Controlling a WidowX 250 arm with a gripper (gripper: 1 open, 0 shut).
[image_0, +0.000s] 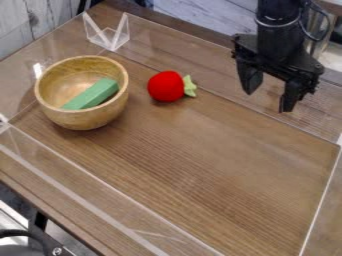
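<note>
The black robot gripper (274, 85) reaches down from the top right over the wooden table, its fingers spread low over bare surface. A red round object (166, 87) with a small green leafy part lies left of it. At the left, a wooden bowl (60, 110) holds a green elongated block (94, 92).
A clear wire or plastic item (107, 30) stands near the back left. The middle and front of the table (187, 190) are bare, and table edges show at the upper left and lower left.
</note>
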